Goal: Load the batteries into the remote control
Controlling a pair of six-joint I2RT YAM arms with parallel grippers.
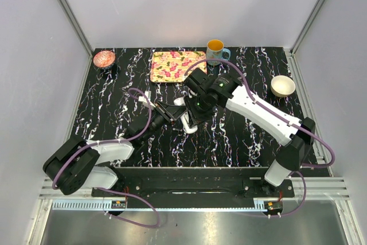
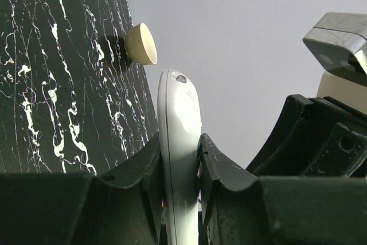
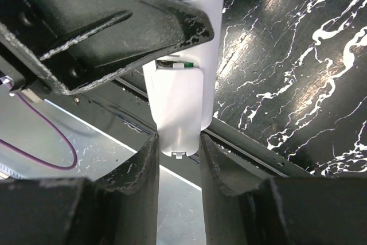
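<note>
The white remote control [image 1: 190,127] is held raised over the middle of the counter. My left gripper is shut around it, with the remote's edge showing between the fingers. In the right wrist view, a white battery cover [image 3: 179,107] lies along the back of the remote [image 3: 211,50], over its battery compartment. My right gripper is shut on the cover's end with the small tab. A gap at the cover's far end shows a bit of green; a left finger [image 3: 114,27] hides part of it. Whether batteries lie beneath cannot be told.
A flowered tray [image 1: 175,66], a mug [image 1: 215,54] and a red-and-white bowl [image 1: 104,59] stand at the back. A cream bowl [image 1: 282,86] is at the right. Both grippers are close together; the front counter is mostly clear.
</note>
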